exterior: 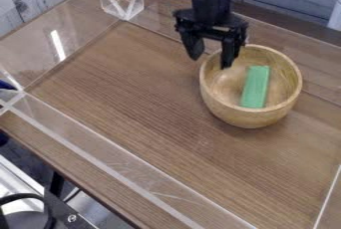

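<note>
My black gripper [210, 40] hangs at the top centre, open, over the back-left rim of a round wooden bowl [226, 114]. Inside the bowl, on its right side, lies a green rectangular block [254, 87]. Nothing shows between the fingers.
A clear V-shaped plastic piece [123, 4] sits at the back left of the wooden table [114, 94]. The table's left and middle are otherwise clear. A dark cable [34, 208] shows at the lower left, off the table.
</note>
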